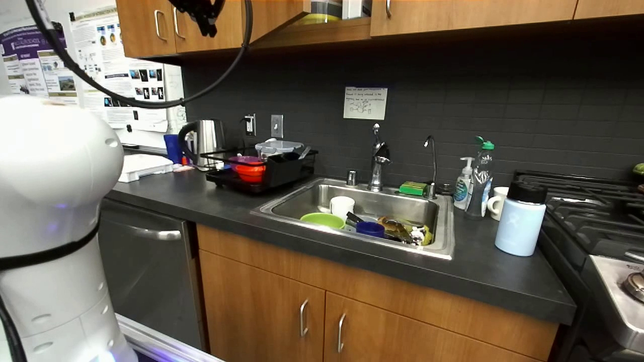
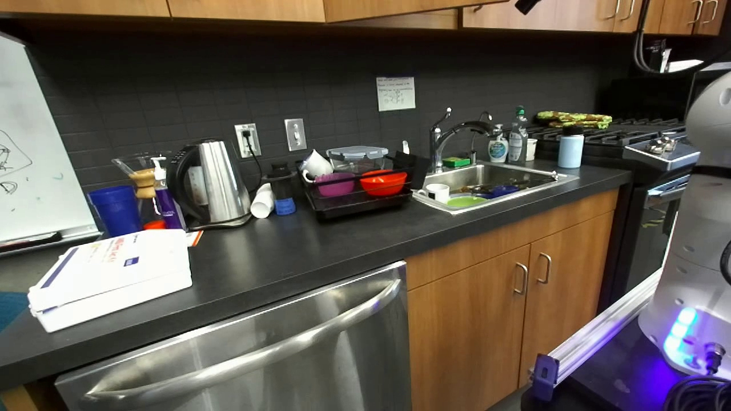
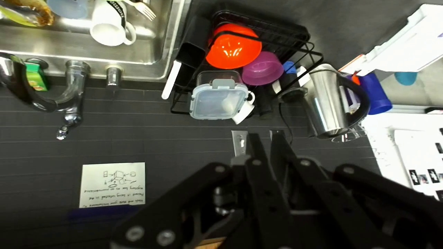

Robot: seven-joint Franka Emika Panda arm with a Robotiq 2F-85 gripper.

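My gripper shows in the wrist view with its two dark fingers (image 3: 256, 151) drawn close together. Only a narrow gap lies between them, and no object is visible in it. In exterior view 1 the dark gripper tip (image 1: 208, 27) hangs at the top edge in front of the upper cabinets. To its right an upper cabinet door (image 1: 274, 21) stands partly open, swung out from the shelf. The same door (image 2: 397, 8) runs along the top edge of exterior view 2. Whether the gripper touches the door is hidden.
Under the cabinets, the sink (image 1: 444, 241) holds a white mug, a green bowl and a blue cup. A dish rack (image 2: 329, 209), a steel kettle (image 2: 223, 181) and a white box (image 2: 116, 274) stand along the counter. A black cable (image 1: 145, 103) loops near the cabinets.
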